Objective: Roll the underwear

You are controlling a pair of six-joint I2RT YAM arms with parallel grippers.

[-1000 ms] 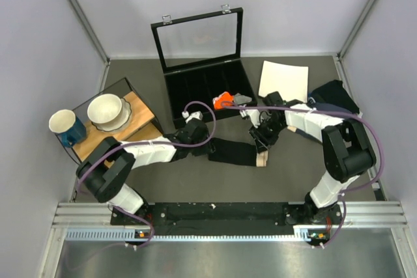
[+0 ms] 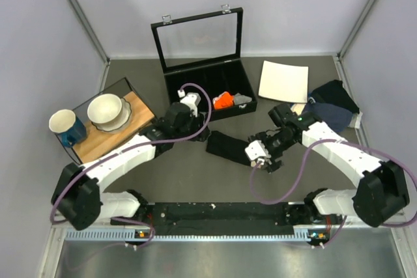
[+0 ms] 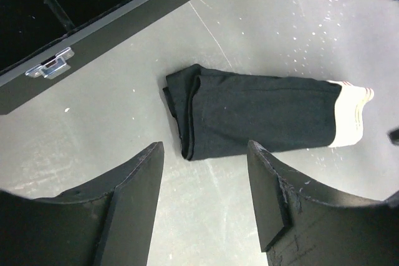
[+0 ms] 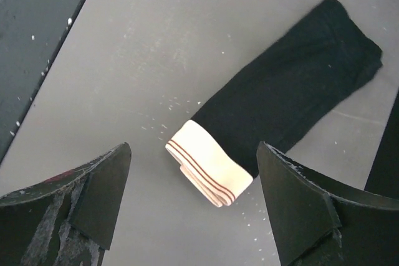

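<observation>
The underwear [image 2: 229, 146] lies on the grey table as a flat black strip, its cream waistband at the right end. In the left wrist view the dark cloth [image 3: 262, 107] shows a small fold along its left end, and the band [image 3: 349, 114] lies flat. Above the folded end, my left gripper stands open with nothing between its fingers. At the band end, my right gripper hangs open, and the striped waistband [image 4: 209, 163] lies below, between its spread fingers in the right wrist view. Neither gripper holds the cloth.
Behind the cloth stands an open black box [image 2: 186, 83] with orange and grey rolls in it. A rack with a blue mug [image 2: 68, 128] and bowls is at the left. Dark folded cloths [image 2: 333, 105] lie back right. The table's front is clear.
My right gripper came forward over the band. My left gripper shifted at the other end. The underwear turned slightly, its band end swinging toward the front.
</observation>
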